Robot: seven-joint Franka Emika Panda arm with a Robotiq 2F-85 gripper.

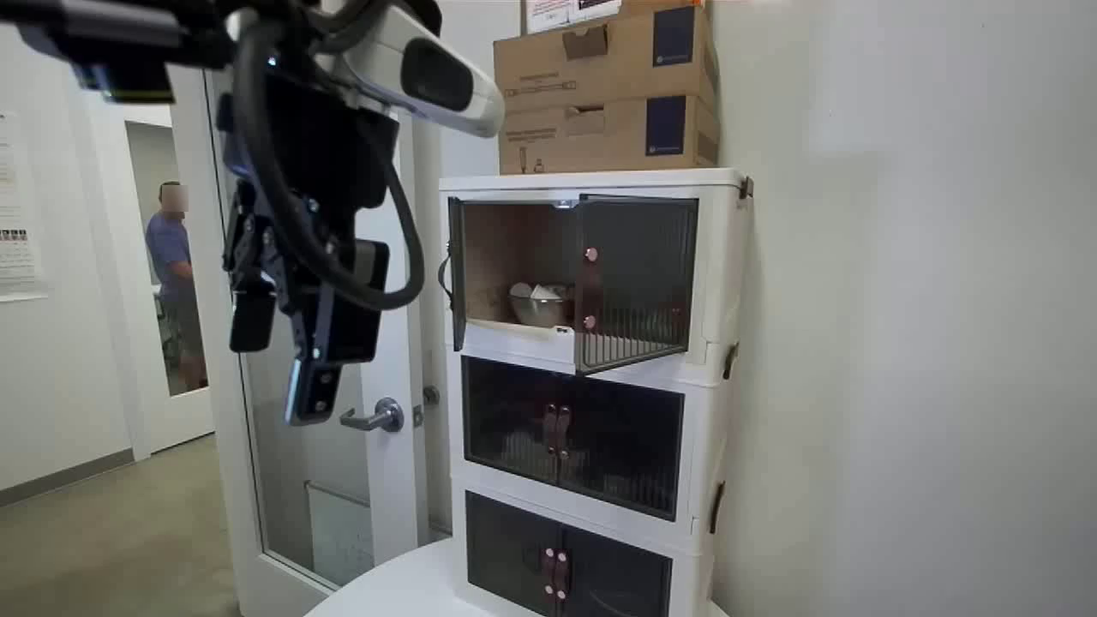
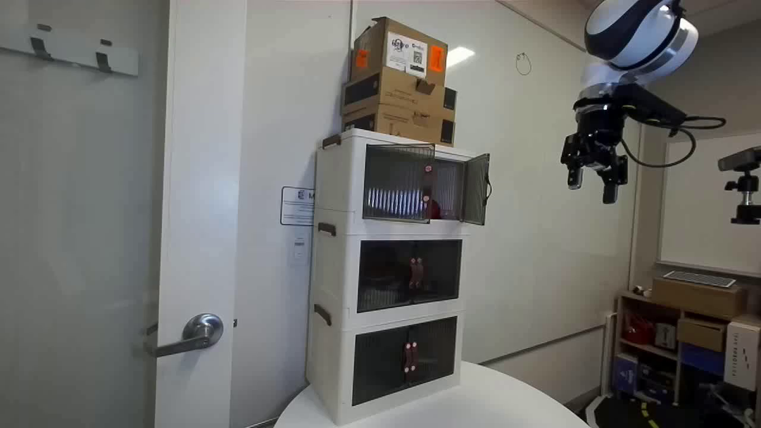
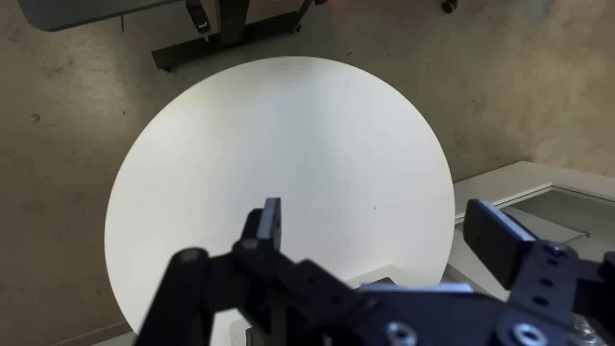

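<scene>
My gripper hangs in the air left of the cabinet in exterior view 1, fingers spread and nothing between them. In exterior view 2 the same gripper is at the upper right, well clear of the cabinet. The white stacked cabinet has three tiers with dark see-through doors. Both top doors stand ajar: the left door is swung wide, the right door partly outward. Inside the top tier sits a bowl with whitish items in it. The middle doors and bottom doors are closed.
Cardboard boxes are stacked on the cabinet. The round white table beneath my gripper is bare over most of its top. A glass door with a lever handle stands beside the cabinet. In the room beyond, a person is visible.
</scene>
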